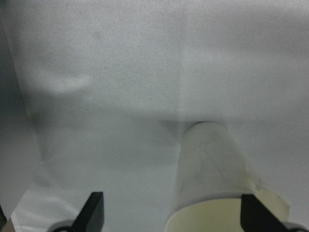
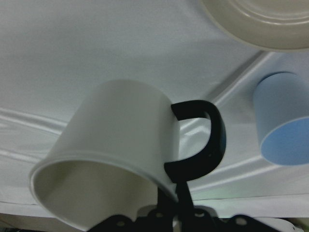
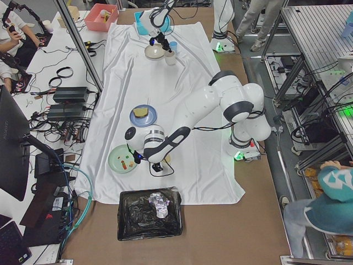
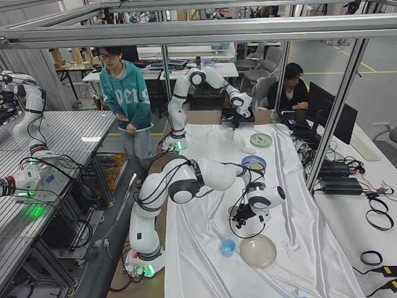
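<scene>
My left gripper [image 3: 157, 166] is open over the white cloth, above a pale cylindrical cup [image 1: 207, 164] that sits low between its fingers in the left wrist view; the cup is mostly hidden in the left camera view. At the far end, my right gripper is at a white mug [image 2: 111, 125] [image 3: 170, 57] with a black handle, its fingers close together at the rim below the handle; whether they grip it is unclear. A blue cup [image 2: 282, 121] stands beside the mug, near a beige plate [image 2: 256, 19] [image 4: 258, 250].
A green plate [image 3: 118, 160] with small food pieces and a blue plate [image 3: 135, 119] with a sponge-like block lie near my left arm. A black-lined tray [image 3: 132, 221] holds crumpled foil. A person [image 4: 124, 99] in teal stands beside the table.
</scene>
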